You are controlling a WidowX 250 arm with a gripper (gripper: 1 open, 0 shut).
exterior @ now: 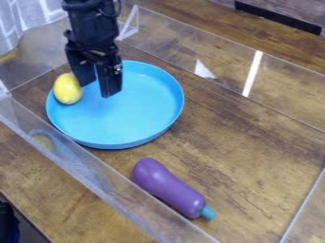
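My black gripper (95, 76) hangs over the left back part of a blue plate (133, 119), its open fingers pointing down just right of a yellow oval object (67, 88) that rests at the plate's left side. A purple eggplant-like object (165, 185) with a teal end lies on the wooden table in front of the plate.
The wooden table (241, 133) is clear to the right of the plate. Transparent panels run along the left and front, with glare on them.
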